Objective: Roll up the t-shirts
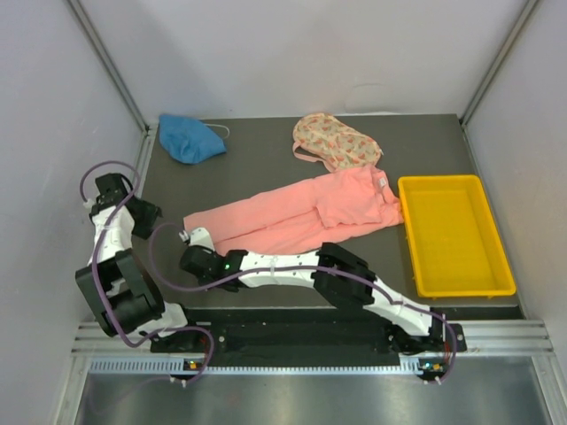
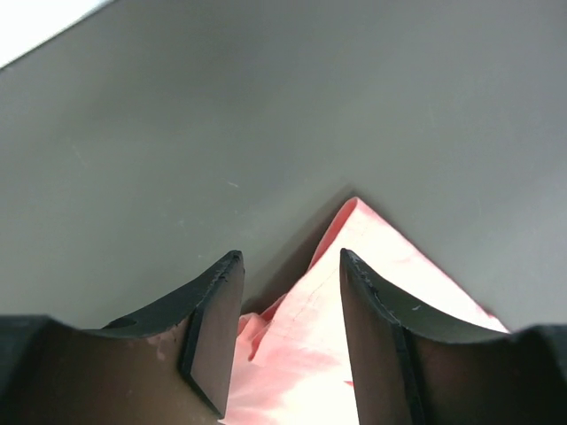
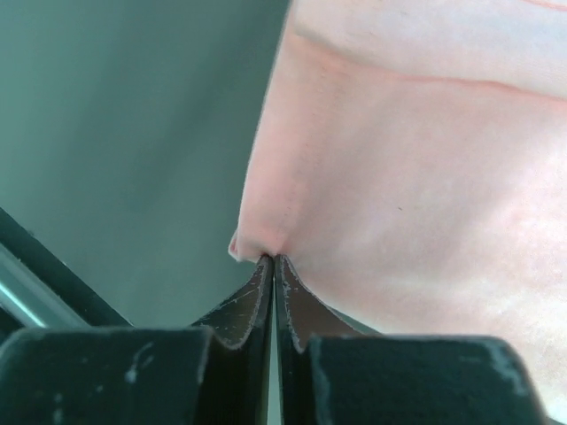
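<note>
The pink t-shirt [image 1: 292,212] lies folded lengthwise across the mat, a bunched part at its right end. My right gripper is shut at the shirt's near left corner [image 3: 266,212]; whether cloth is pinched in its tips is hard to tell. My left gripper is over the mat left of the shirt, part open, with no cloth held; pink fabric [image 2: 301,345] shows below it in the left wrist view.
A yellow bin [image 1: 455,235] stands at the right. A blue bag [image 1: 190,137] and a patterned bag [image 1: 335,137] lie along the back. Bare grey mat [image 1: 248,164] shows between the blue bag and the shirt; the patterned bag touches the shirt.
</note>
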